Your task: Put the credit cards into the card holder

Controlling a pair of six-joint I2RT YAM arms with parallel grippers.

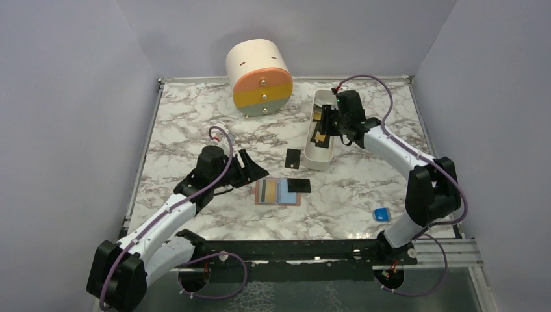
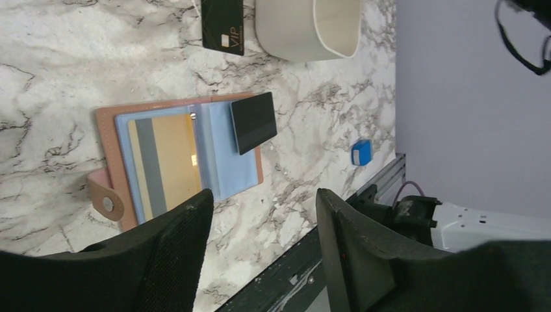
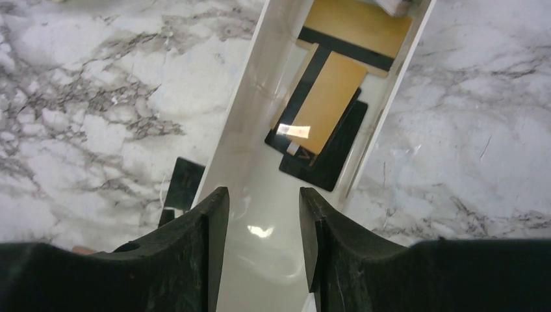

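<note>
The open card holder (image 2: 227, 156) lies front-center, with a black-and-gold card (image 2: 166, 162) in its left side and a black card (image 2: 253, 122) on its right. Above it a black VIP card (image 2: 222, 26) lies on the table. The white tray (image 3: 260, 162) holds several overlapping black and gold cards (image 3: 328, 97). My right gripper is open over this tray, nothing between its fingers. My left gripper is open, just left of and above the holder, empty.
A striped drum-shaped drawer unit (image 1: 260, 78) stands at the back. A small blue object (image 1: 381, 214) lies front right. Marble table space is clear around them.
</note>
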